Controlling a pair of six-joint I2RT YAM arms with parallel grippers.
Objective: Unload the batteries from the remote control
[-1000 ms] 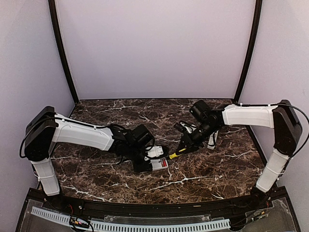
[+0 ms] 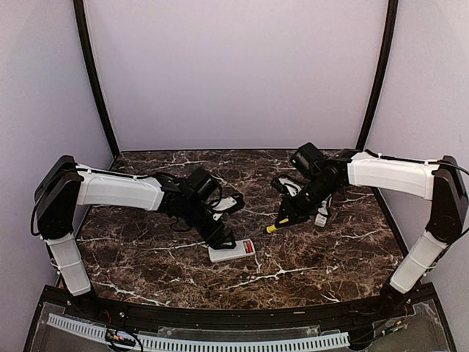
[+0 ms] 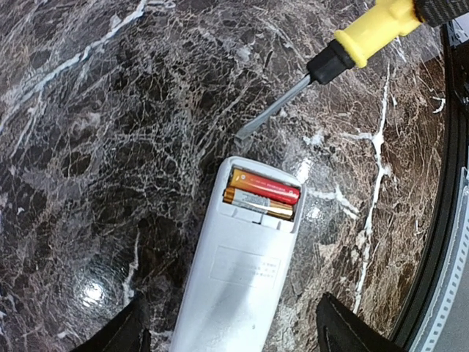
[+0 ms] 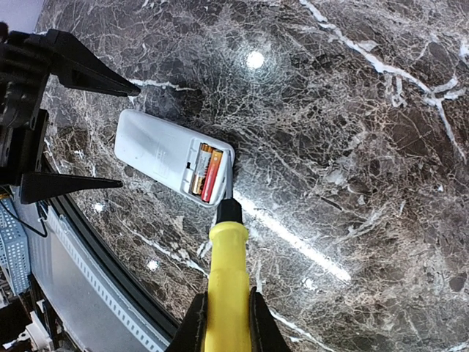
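Note:
A white remote control [image 2: 229, 253] lies on the dark marbled table, its battery bay uncovered. Two batteries sit side by side in that bay: a red and orange one [image 3: 265, 186] at the end, and a white and copper one [image 3: 258, 203] beside it. My left gripper is open above the remote, its two fingers apart with nothing held. My right gripper is shut on the yellow handle of a screwdriver [image 4: 228, 265]. In the left wrist view its metal blade ends just past the remote's battery end, apart from the batteries.
A small white object [image 2: 321, 217] lies behind the right gripper, partly hidden by the arm. Along the front edge runs a dark rail [image 2: 220, 315] with a white slotted strip [image 2: 242, 343]. Much of the tabletop is clear.
Both arms have drawn back from the remote over the last second, the right with the screwdriver.

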